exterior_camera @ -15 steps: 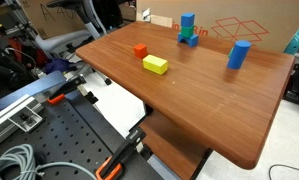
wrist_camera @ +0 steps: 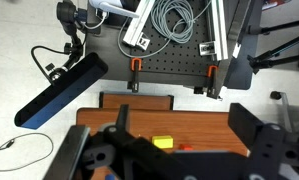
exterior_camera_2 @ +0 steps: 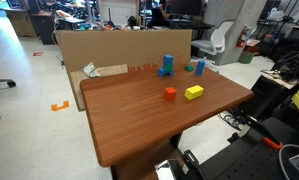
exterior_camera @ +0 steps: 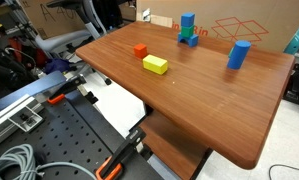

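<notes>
My gripper hangs high above the table's near edge, its dark fingers wide apart with nothing between them. Far beneath, the yellow block [wrist_camera: 163, 142] lies on the brown table, and a red block [wrist_camera: 185, 148] is partly hidden by gripper parts. In exterior view 1, the red block [exterior_camera: 140, 49] sits a little behind the yellow block [exterior_camera: 155, 65]. Farther back stands a small stack with a blue block [exterior_camera: 187, 20] on top, a green piece [exterior_camera: 186, 31] in the middle and blue below. A blue cylinder [exterior_camera: 239, 54] stands apart, to the stack's right.
A cardboard panel [exterior_camera_2: 99, 52] stands along the table's far side. In front of the table is the dark robot base platform [exterior_camera: 54, 145] with clamps and a coiled cable [wrist_camera: 174, 20]. Much of the brown tabletop [exterior_camera: 209, 95] is bare.
</notes>
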